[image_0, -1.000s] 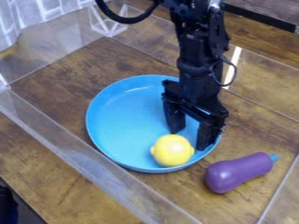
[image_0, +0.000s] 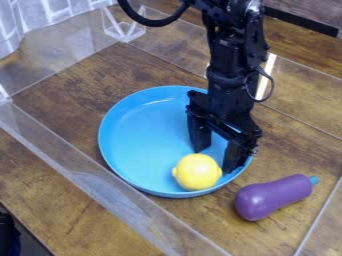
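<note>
My black gripper (image_0: 221, 135) is lowered into the right part of a round blue bowl (image_0: 140, 140). Its dark fingers hang over the bowl's floor, behind a yellow round object (image_0: 198, 172) that sits at the bowl's front. I cannot make out whether the fingers are open or shut, or if anything dark is between them. A purple eggplant-like object (image_0: 273, 198) lies outside the bowl at the front right.
The wooden table (image_0: 74, 75) is clear at the back left. A clear plastic wall runs along the left and front. A pale strip stands behind the arm at the right.
The arm and gripper have shifted very slightly; the bowl and the objects stay where they were.
</note>
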